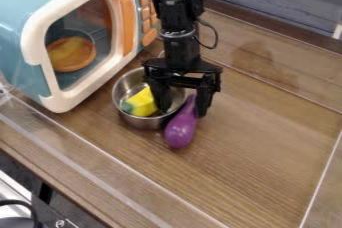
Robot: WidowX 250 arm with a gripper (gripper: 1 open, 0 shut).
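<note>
The black gripper [182,95] is lowered over a steel bowl [127,112] and a purple eggplant [179,128]. One finger is down inside the bowl, the other by the eggplant's upper end outside it. A yellow block with a green part [140,102] sits in the bowl, partly hidden. What lies between the fingers is hard to see.
A toy microwave [40,32] with an orange item [71,52] inside stands at the left, close to the bowl. The wooden counter is clear to the right [267,142]. A wall runs along the back.
</note>
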